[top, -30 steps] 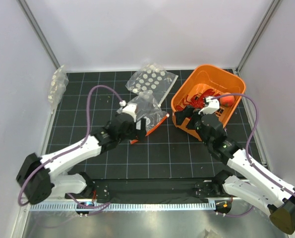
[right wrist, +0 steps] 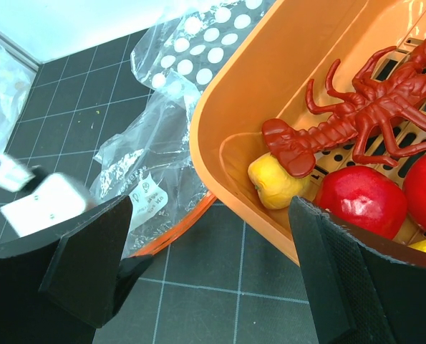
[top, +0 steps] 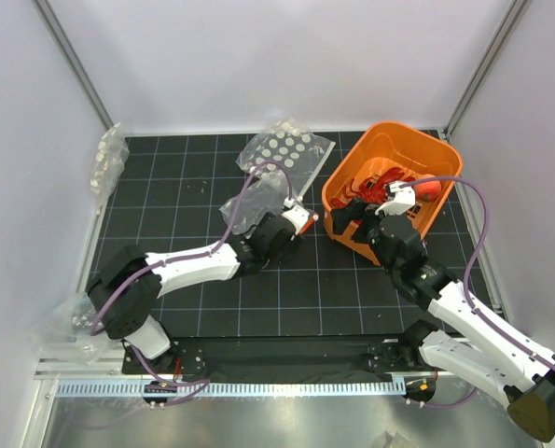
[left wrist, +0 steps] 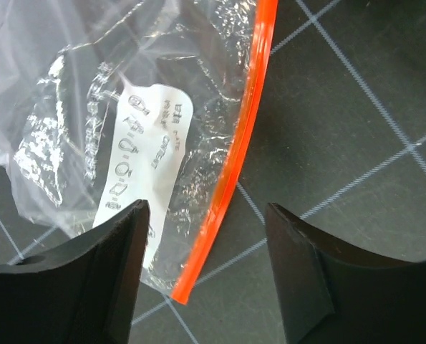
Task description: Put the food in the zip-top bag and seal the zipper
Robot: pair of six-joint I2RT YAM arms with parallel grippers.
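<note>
A clear zip bag (left wrist: pixel 69 115) with an orange zipper edge (left wrist: pixel 227 172) lies on the tiled mat, partly under my left gripper in the top view. In the left wrist view that gripper's fingers stand apart above the zipper's end, nothing held. My right gripper is open at the orange bin's (right wrist: pixel 220 129) left edge, holding nothing. Inside the bin are a red lobster (right wrist: pixel 363 115), a yellow fruit (right wrist: pixel 273 183), red round fruits (right wrist: pixel 359 201) and another yellow piece (right wrist: pixel 425 246).
Another clear bag with white dots (top: pixel 282 149) lies behind, and more bags (top: pixel 109 163) rest along the left wall. The mat is otherwise clear at the left and front centre. Walls border the back and sides.
My left arm has moved rightward over the orange-edged bag, its gripper now covering most of the zipper in the top view. The right arm is essentially still.
</note>
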